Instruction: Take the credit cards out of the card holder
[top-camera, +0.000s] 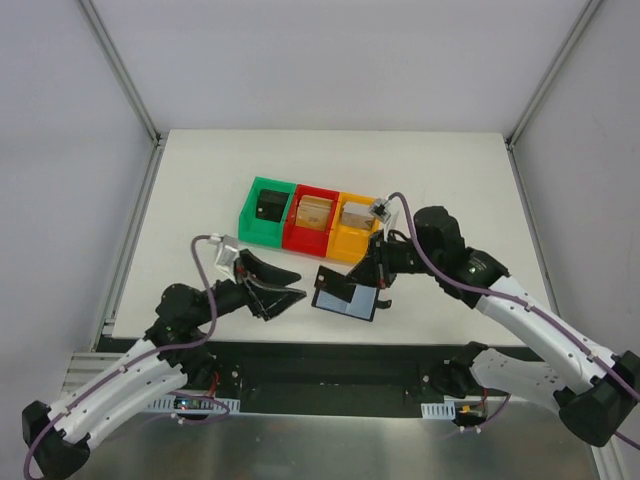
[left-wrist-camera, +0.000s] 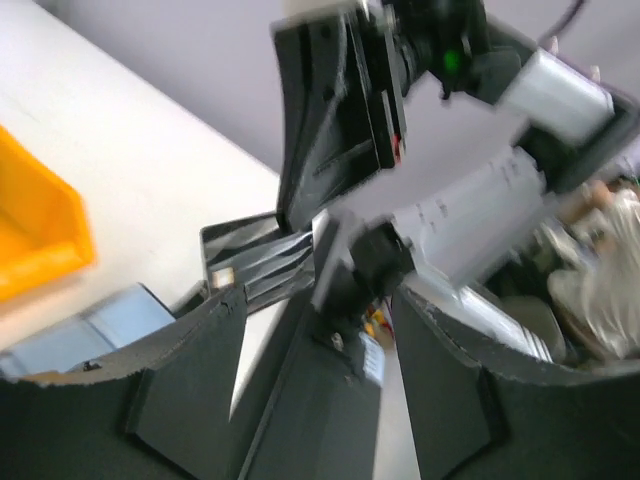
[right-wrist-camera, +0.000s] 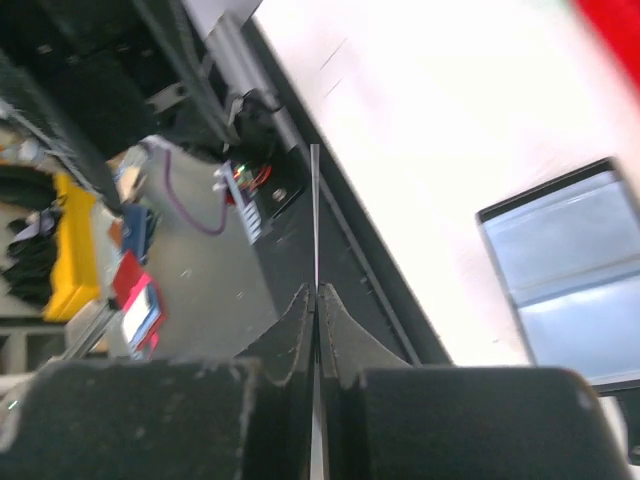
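Observation:
A thin black card (top-camera: 337, 284) is pinched in my right gripper (top-camera: 366, 277), raised above the table. In the right wrist view it shows edge-on as a thin line (right-wrist-camera: 316, 210) rising from the shut fingertips. The left wrist view shows its dark face (left-wrist-camera: 262, 262) from the side. Beneath it lies a pale blue, black-edged flat panel (top-camera: 345, 303), its two panes (right-wrist-camera: 565, 240) clear in the right wrist view. To the left, my left gripper (top-camera: 302, 285) stands open, nothing between its fingers.
Behind the panel stand green (top-camera: 262, 233), red (top-camera: 303, 240) and yellow (top-camera: 347, 243) bins, each with something inside. A small dark item (top-camera: 384, 304) shows at the panel's right edge. White table lies free on both sides.

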